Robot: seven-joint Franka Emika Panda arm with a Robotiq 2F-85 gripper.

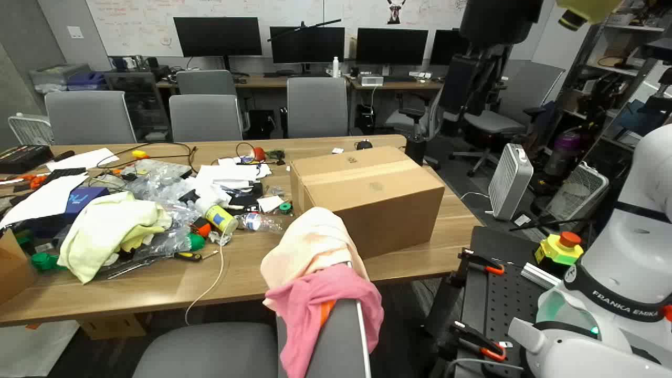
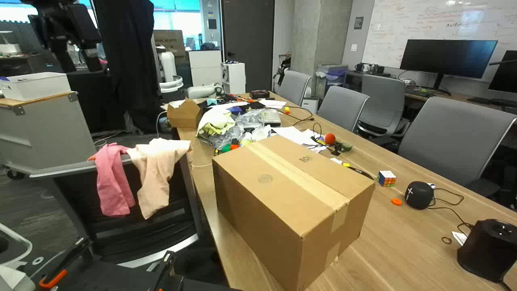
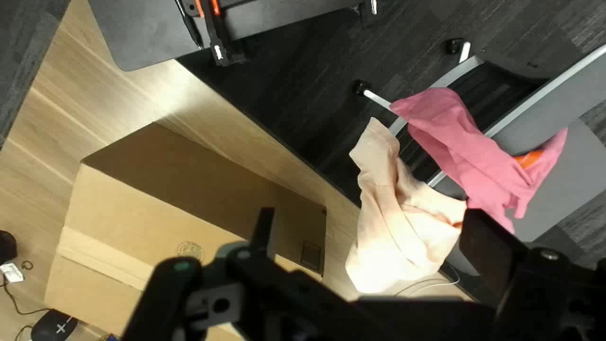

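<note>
Two cloths hang over the backrest of a grey chair, a pink one and a peach one. From above, the wrist view has the peach cloth between my fingers' outlines but well below them, and the pink cloth beyond it. My gripper is open, its two black fingers far apart with nothing held. High at the upper left of exterior view 2, the gripper hangs in the air with a gap between its fingers. In exterior view 1 its fingertips cannot be made out.
A large closed cardboard box stands on the wooden table beside the chair. Clutter fills the table's far end, including a yellow cloth and plastic bags. A Rubik's cube and black speaker sit behind the box.
</note>
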